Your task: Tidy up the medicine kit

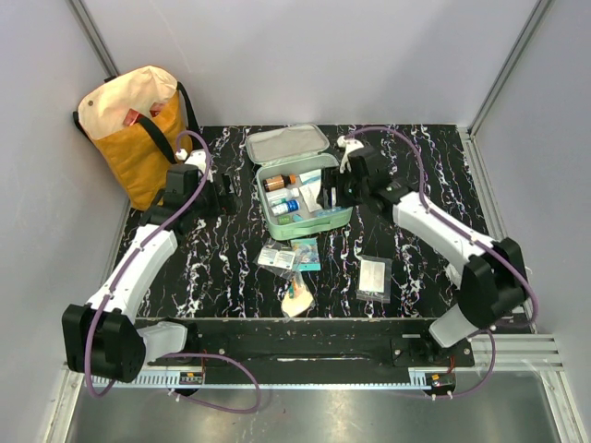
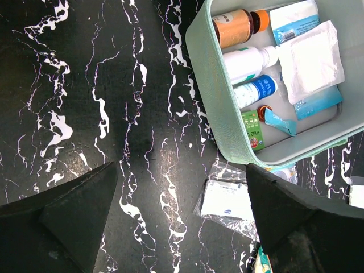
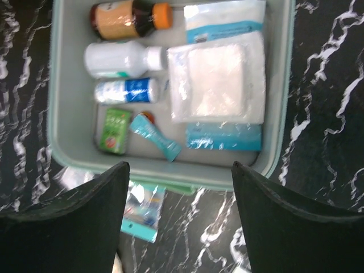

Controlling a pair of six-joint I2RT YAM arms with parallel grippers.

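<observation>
A green kit box [image 1: 328, 221] lies open, holding an amber bottle [image 3: 121, 21], a white bottle [image 3: 116, 60], a blue-labelled bottle [image 3: 122, 91], a small green box [image 3: 115, 130], a teal tube [image 3: 155, 137] and white and blue packets [image 3: 216, 82]. Clear bags with cards [image 1: 278, 257], a beige item [image 1: 297, 301] and a bagged white card [image 1: 373, 277] lie in front of it. My left gripper [image 1: 226, 194] stands open left of the box, empty. My right gripper [image 1: 332, 189] is over the box's right part, its fingertips apart, nothing seen between them.
A yellow tote bag [image 1: 137, 161] stands at the back left, beside the left arm. The black marble table [image 1: 425, 166] has free room right of the box and at the front left. A white bundle at the right edge is largely hidden by the right arm.
</observation>
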